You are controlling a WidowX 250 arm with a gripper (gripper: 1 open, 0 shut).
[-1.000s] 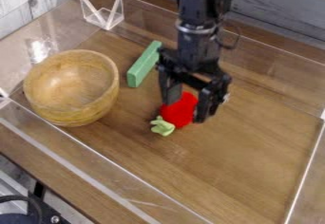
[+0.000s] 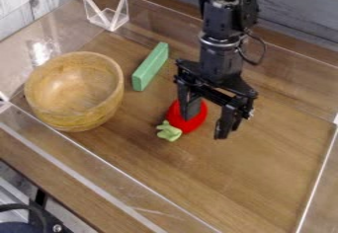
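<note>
My black gripper (image 2: 209, 113) is open and low in the middle of the table, its fingers spread to either side. Just under its left side sits a round red object (image 2: 185, 121) with a small light-green leafy top (image 2: 169, 131), like a strawberry or tomato toy, partly covered by the gripper. Whether the fingers touch it I cannot tell.
A large tan bowl (image 2: 75, 113) stands at the left. A green bar (image 2: 150, 66) lies behind the gripper to the left. A clear plastic V-shaped piece (image 2: 109, 12) is at the back left. The right and front of the wooden table (image 2: 244, 183) are clear.
The gripper has shifted slightly, with its fingers a little lower and nearer the front. The red object shows somewhat differently beneath it; the other things have not moved.
</note>
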